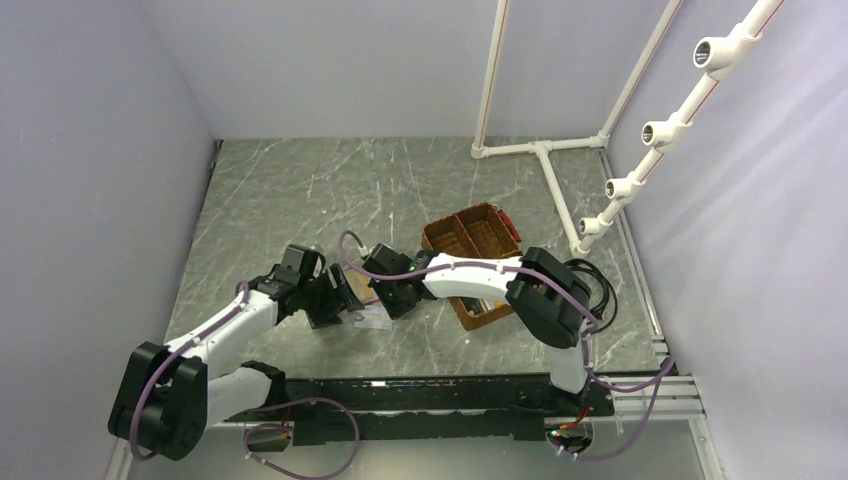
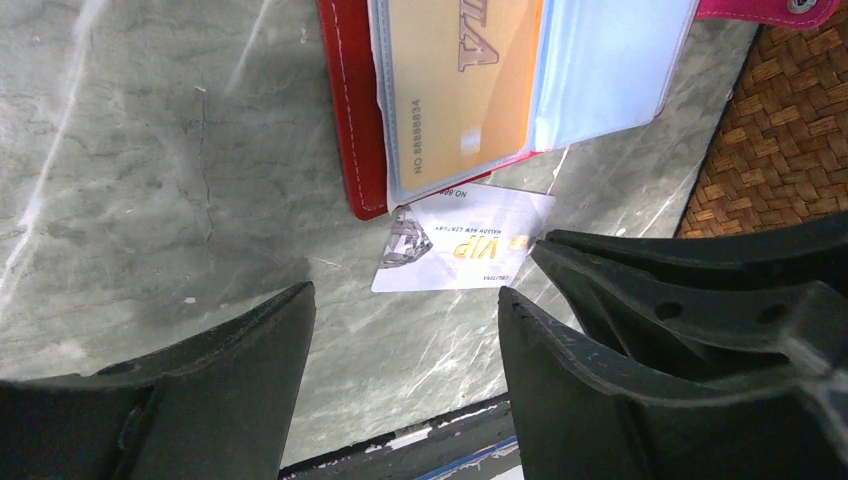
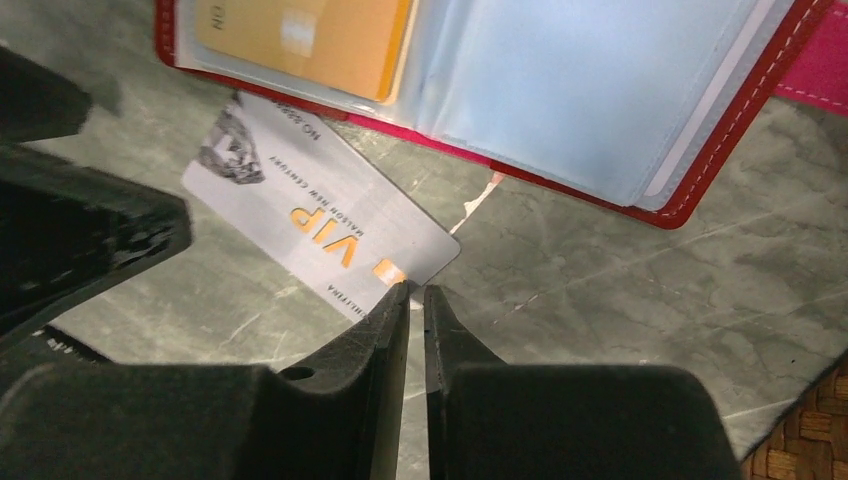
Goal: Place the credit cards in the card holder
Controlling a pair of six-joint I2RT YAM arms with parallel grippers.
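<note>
A white VIP card (image 3: 320, 215) lies face up on the marble table, its top edge against or just under the lower edge of the card holder (image 2: 352, 110). The holder is spread open, red outside with clear sleeves; a gold card (image 2: 460, 80) sits in its left sleeve. Over the table near the white card, my left gripper stands part open with nothing between its fingers. My right gripper is shut, its tips at the card's right corner; no card shows between them. In the top view the arms partly hide the holder.
A woven basket (image 1: 466, 235) with compartments and a few items stands to the right, beneath the right arm. The two grippers are close together over the card. Behind them the table (image 1: 300, 190) is clear.
</note>
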